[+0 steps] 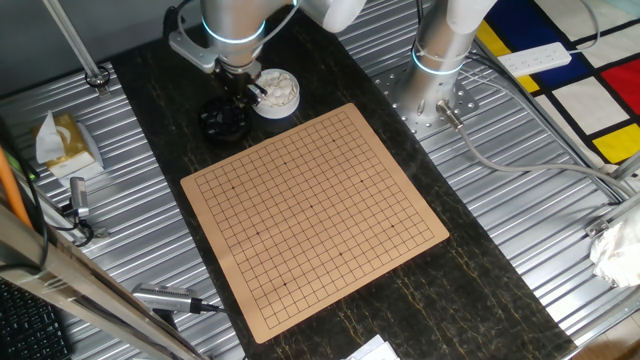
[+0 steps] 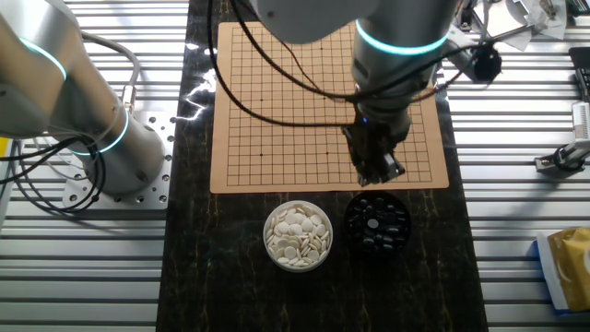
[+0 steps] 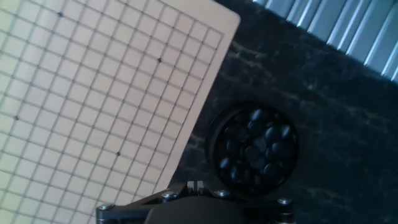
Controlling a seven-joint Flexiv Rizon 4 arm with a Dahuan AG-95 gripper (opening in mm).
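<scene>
My gripper hangs above the table near the bowls, its two small fingertips almost meeting in the wrist view, with nothing visible between them. A black bowl (image 3: 211,140) of black stones lies just beyond and to the right of the fingertips in that view. In exterior view 2 the white bowl (image 2: 300,261) full of white stones stands left of the black bowl (image 2: 350,238). The wooden grid board (image 1: 312,215) lies flat and bare of stones in exterior view 1. From there, the arm partly covers the area around both bowls.
A tissue box (image 1: 72,150) stands on the slatted metal surface at the left. The robot's base (image 1: 430,95) is bolted at the right, with a cable trailing from it. Dark tabletop (image 2: 249,304) lies clear around the bowls.
</scene>
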